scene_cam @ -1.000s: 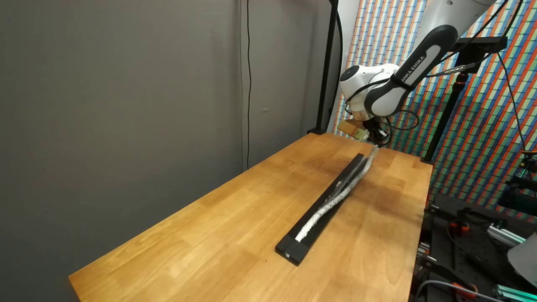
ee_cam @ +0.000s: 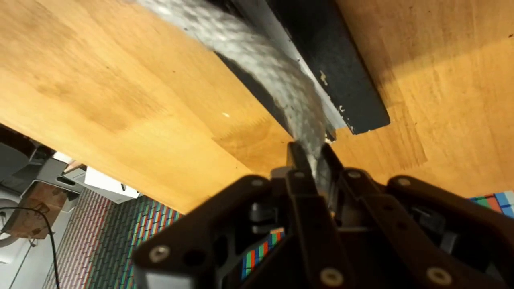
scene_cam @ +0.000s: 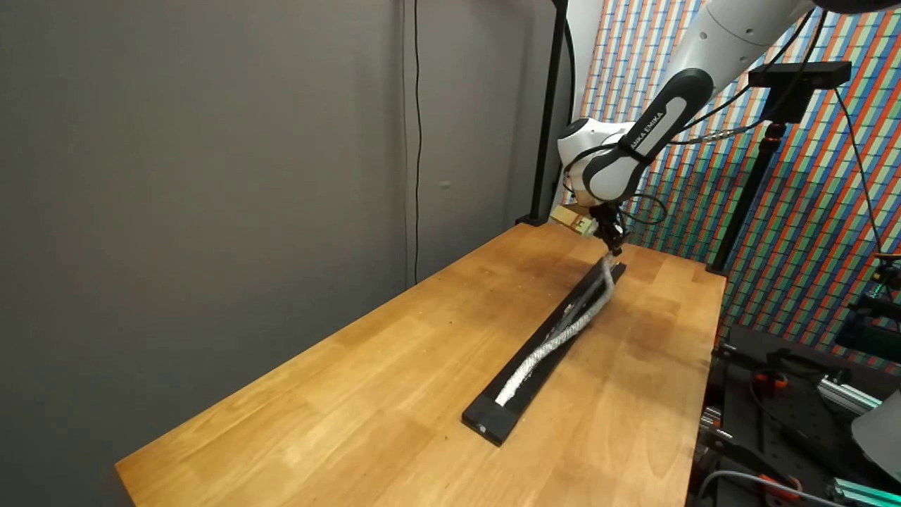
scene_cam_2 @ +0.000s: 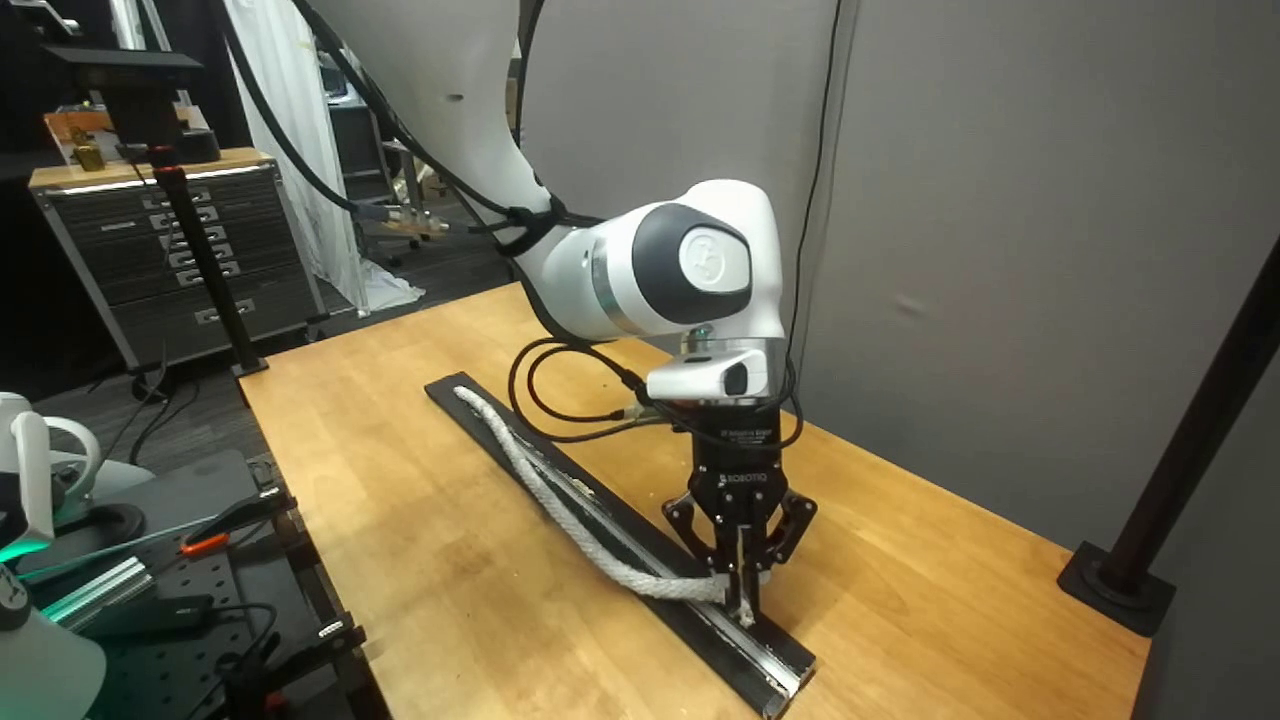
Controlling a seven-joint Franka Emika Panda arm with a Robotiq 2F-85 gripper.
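Observation:
A pale braided rope (scene_cam: 543, 349) runs along a long black board (scene_cam: 477, 413) with a groove down its middle. Its far end lies against the board in exterior view 2, while the middle of the rope (scene_cam_2: 571, 529) bows out over the board's side. My gripper (scene_cam_2: 741, 602) is shut on the rope near its other end, above the board (scene_cam_2: 782, 654) close to one of its ends. In the wrist view the rope (ee_cam: 270, 62) passes down between the fingers of my gripper, and a short tip of it sticks out below them in exterior view 2.
The wooden table (scene_cam: 338, 405) is clear on both sides of the board. A black post (scene_cam_2: 1134, 480) stands on a foot at one table corner, another post (scene_cam_2: 198, 240) at the far side. A grey wall borders one long edge.
My gripper has shifted left and slightly lower in exterior view 1, carrying the rope's end back over the board. The rope now bends more; its other end has not moved.

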